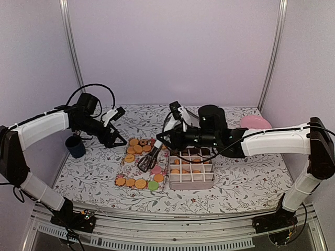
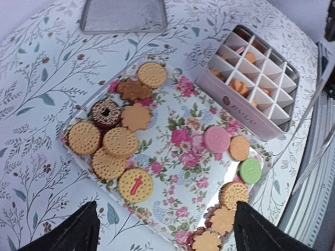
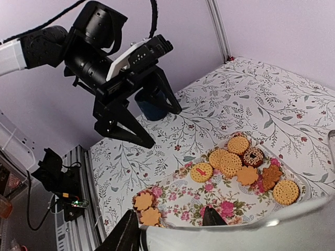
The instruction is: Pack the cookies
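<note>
My right gripper (image 1: 161,139) is shut on a pair of metal tongs, whose two tips point down over the flowered tray. In the right wrist view the white handle (image 3: 235,232) runs between the fingers. Off the tray's left side, my left gripper (image 1: 119,141) stands open and empty, its fingers (image 2: 259,232) wide apart. Round cookies (image 2: 120,142) and brown ones lie on the flowered tray (image 2: 175,151), along with pink and green rounds (image 2: 250,170). Beside it is a pink compartment box (image 1: 191,185) with cookies in several cells; my right arm covers its back part.
A dark blue cup (image 1: 75,147) stands at the far left. The pink plate (image 1: 255,122) lies at the back right, and a grey shallow tray (image 2: 124,14) lies behind the cookies. Patterned table to the right of the box is free.
</note>
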